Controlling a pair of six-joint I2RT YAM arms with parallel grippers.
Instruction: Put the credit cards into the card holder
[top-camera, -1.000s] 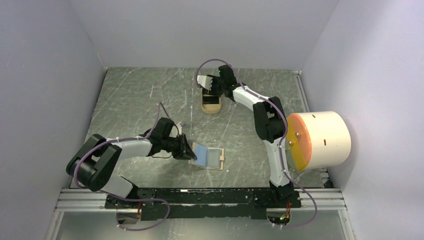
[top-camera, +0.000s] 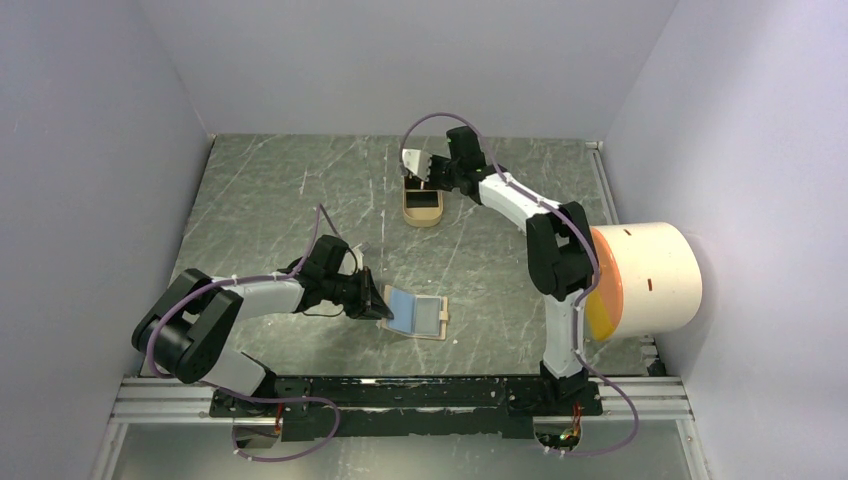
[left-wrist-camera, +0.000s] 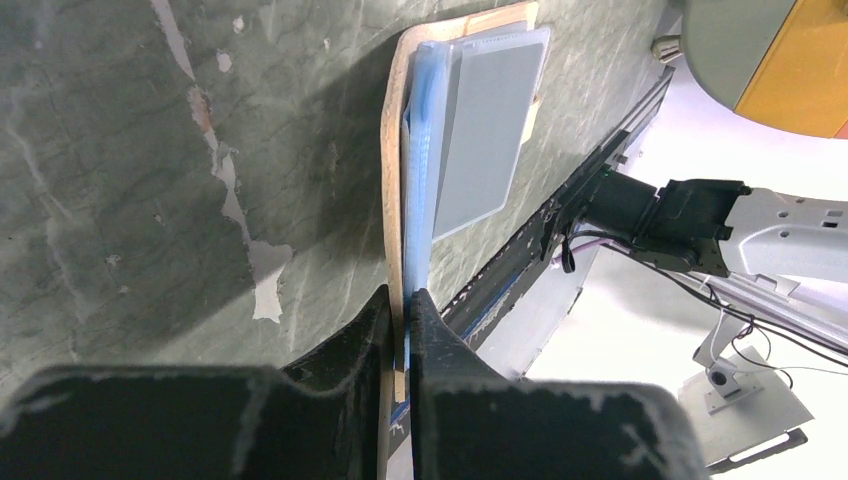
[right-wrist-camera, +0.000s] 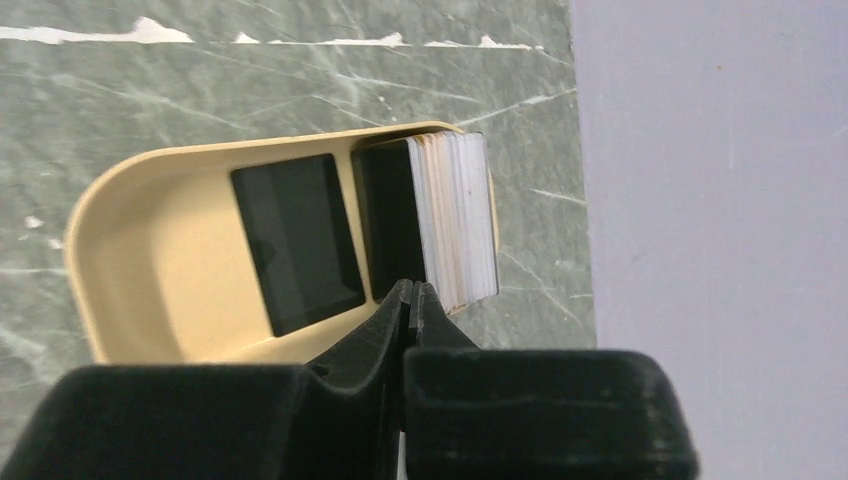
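On the table lies the card holder, a tan-edged folder with blue and clear grey sleeves (top-camera: 426, 315). My left gripper is shut on its tan and blue edge, which stands raised. At the back, a tan box (right-wrist-camera: 175, 245) holds a stack of cards (right-wrist-camera: 460, 215) at its far end, their pale edges upward and a black face (right-wrist-camera: 393, 215) toward the middle. My right gripper is shut at the near edge of that stack, its fingertips together with nothing between them. The cards are outside its fingers.
A black panel (right-wrist-camera: 298, 243) sits in the box's middle, and its near end is bare. A large cream cylinder (top-camera: 650, 280) stands by the right wall. The table's left is clear.
Left gripper unchanged.
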